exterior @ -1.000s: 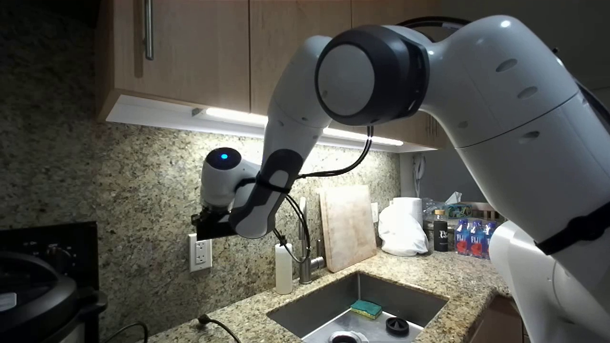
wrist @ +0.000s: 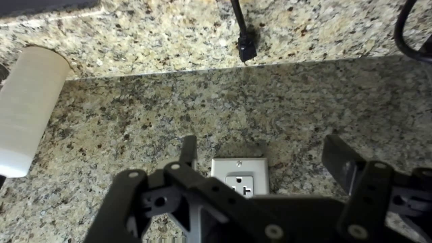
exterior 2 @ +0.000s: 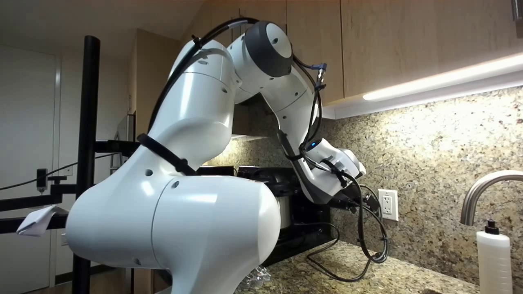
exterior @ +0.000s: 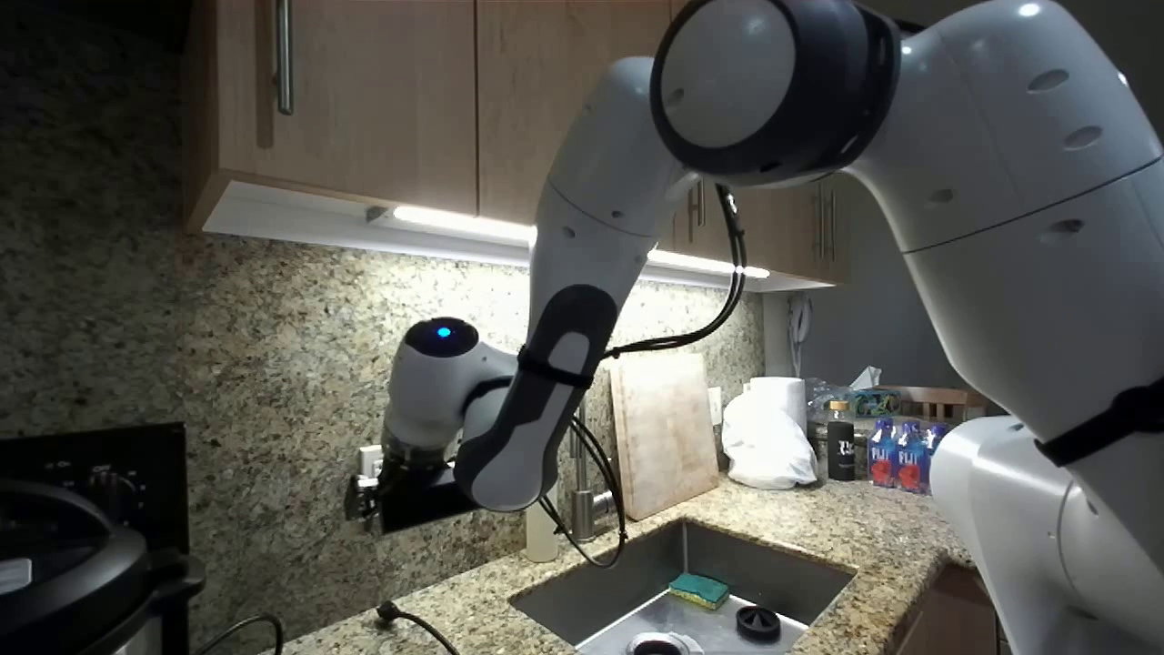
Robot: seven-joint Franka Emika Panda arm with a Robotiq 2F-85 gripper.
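Observation:
My gripper is open in the wrist view, its two dark fingers wide apart with nothing between them. It faces the granite backsplash, where a white wall outlet shows between and just below the fingertips, its lower part hidden by the gripper. In exterior view 1 the gripper is in front of this outlet and covers most of it. A black plug on a cord lies on the counter at the foot of the backsplash. Exterior view 2 shows the outlet just right of the gripper, which is largely hidden by cables.
The sink holds a sponge and a black drain piece. A soap bottle stands beside the faucet. At the left of exterior view 1 sits a dark cooker. Cabinets hang overhead.
The gripper has come down from above the outlet to in front of it. The arm's elbow has shifted up and to the right in exterior view 1. The plug has not moved.

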